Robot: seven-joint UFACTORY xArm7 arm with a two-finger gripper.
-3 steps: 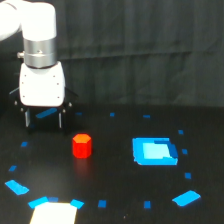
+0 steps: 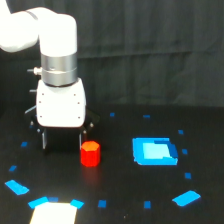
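A red block (image 2: 90,154) with a hexagonal outline sits on the dark table, left of the middle. My white-bodied gripper (image 2: 63,138) points down just behind it and to its left. The dark fingers stand wide apart, and nothing shows between them. In the view, the right finger (image 2: 83,135) comes close to the block's upper left side; whether they touch, I cannot tell.
A blue square frame with a pale blue middle (image 2: 154,151) lies on the right. In the front left corner is a white-and-yellow square (image 2: 53,213) beside blue tape strips. Small blue marks dot the table; bare surface separates the block from the blue frame.
My gripper has moved right and lower in the view. The red block has shifted slightly right and toward the camera. The blue frame has stayed put.
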